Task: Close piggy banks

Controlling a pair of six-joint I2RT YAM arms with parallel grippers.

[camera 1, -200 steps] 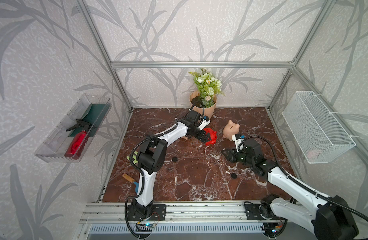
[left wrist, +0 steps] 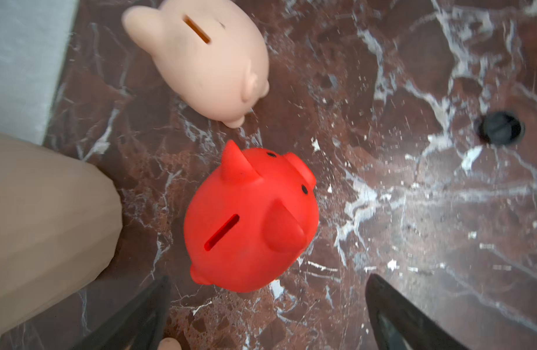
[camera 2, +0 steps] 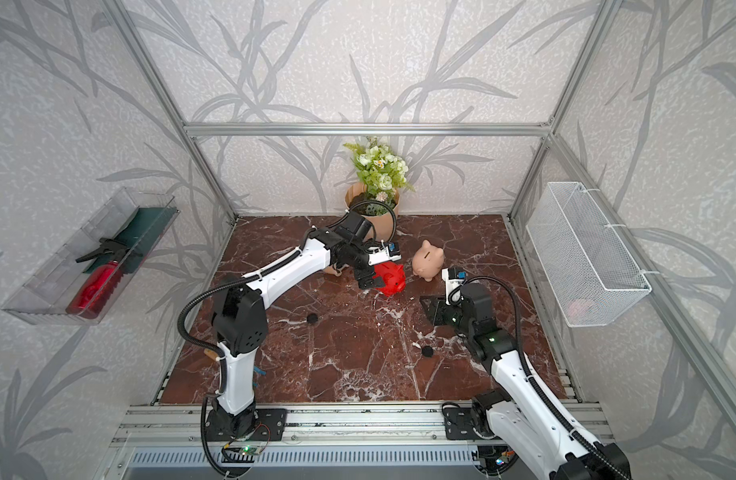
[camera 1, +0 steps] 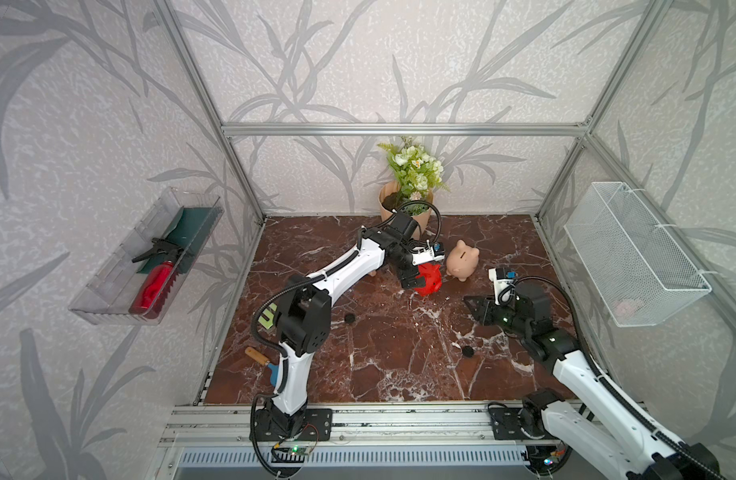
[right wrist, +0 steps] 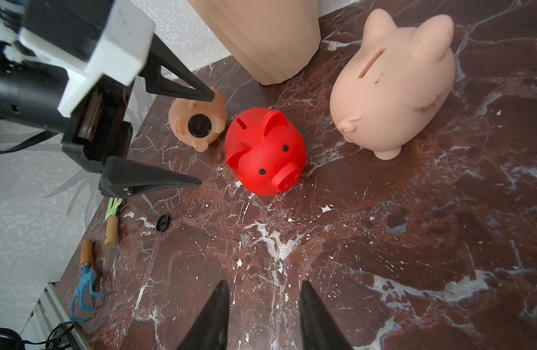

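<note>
The red piggy bank (left wrist: pixel 251 218) stands upright, slot up, near the middle of the table. Over it my left gripper is open, its fingers spread wide and the pig not gripped. A pale pink piggy bank (right wrist: pixel 394 87) stands to the right of the red one. An orange piggy bank (right wrist: pixel 181 113) lies behind my left gripper, with a black plug (right wrist: pixel 199 125) in its underside facing the camera. Loose black plugs lie on the table, one at left (camera 1: pixel 349 318) and one at right (camera 1: pixel 467 351). My right gripper is partly open and empty, right of the pigs.
A flower pot (camera 1: pixel 390 209) stands at the back, close behind the pigs. A green-and-wood fork (right wrist: pixel 112 220) and a blue rake (right wrist: pixel 84 280) lie at the left edge. The front middle of the table is mostly clear.
The red pig has shifted slightly to the right. My left gripper swung a little to the right. My right arm has moved to the right.
</note>
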